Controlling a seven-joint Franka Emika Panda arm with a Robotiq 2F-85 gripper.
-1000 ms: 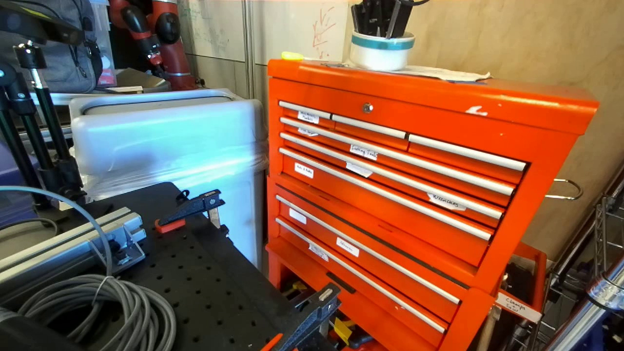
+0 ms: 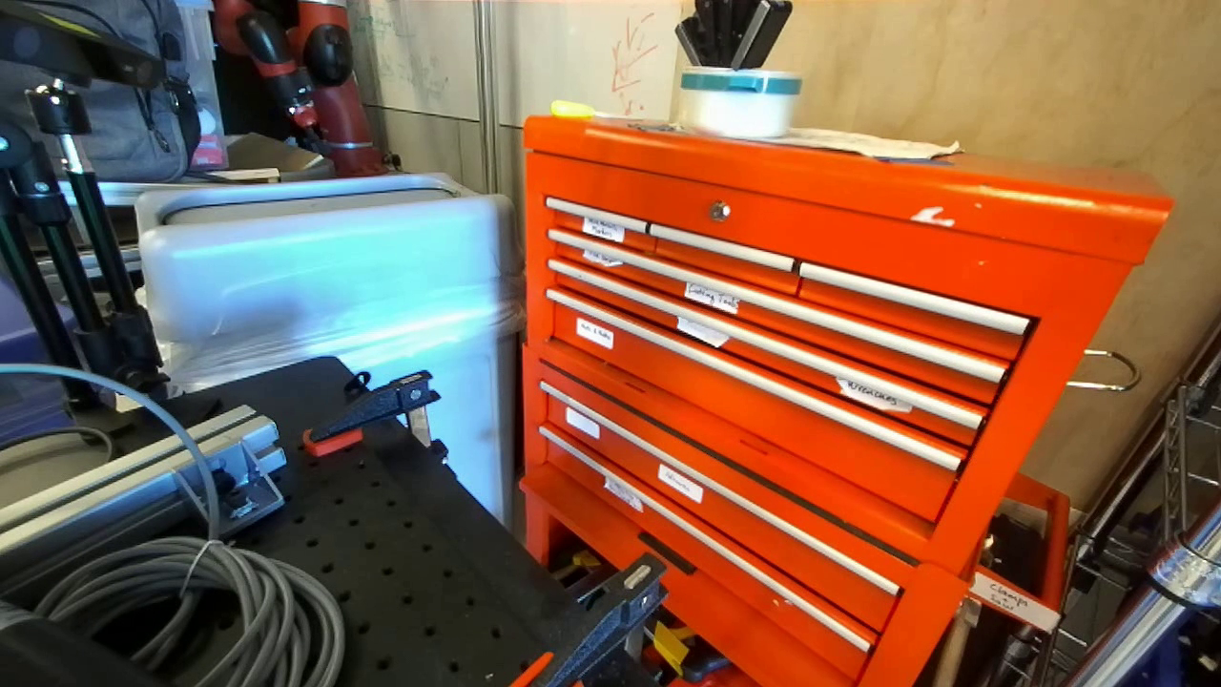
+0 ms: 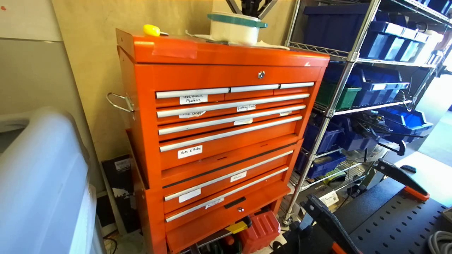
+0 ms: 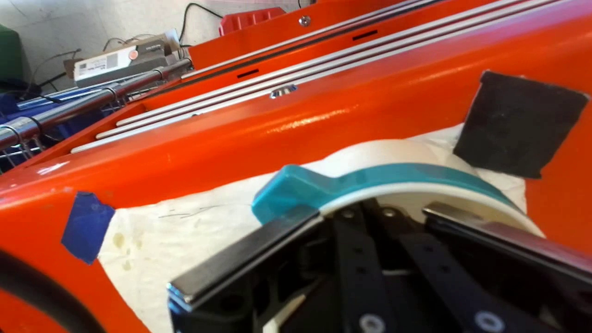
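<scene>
On top of the red tool chest (image 2: 801, 343) stands a round white container (image 2: 738, 113) with a teal band. In the wrist view its teal rim (image 4: 366, 180) carries a tab on the left and opens towards me. My gripper reaches down at the container's mouth, its dark links converging over the opening. The fingers are shut and nothing shows between them, though the tips themselves are hidden within the container. From the exterior side, the gripper (image 2: 733, 32) is seen right above the container, cut off by the frame's top edge.
A pale cloth (image 4: 177, 233), held by blue tape (image 4: 88, 227) and black tape (image 4: 521, 125), lies under the container. A yellow-handled tool (image 3: 151, 30) rests near the chest's left edge. Wire shelving (image 3: 351, 57) with blue bins stands to the right.
The container has shifted slightly left in exterior view 1, and its rim looks turned or tilted, with the tab now showing. The gripper has moved left too and its links look more splayed.
</scene>
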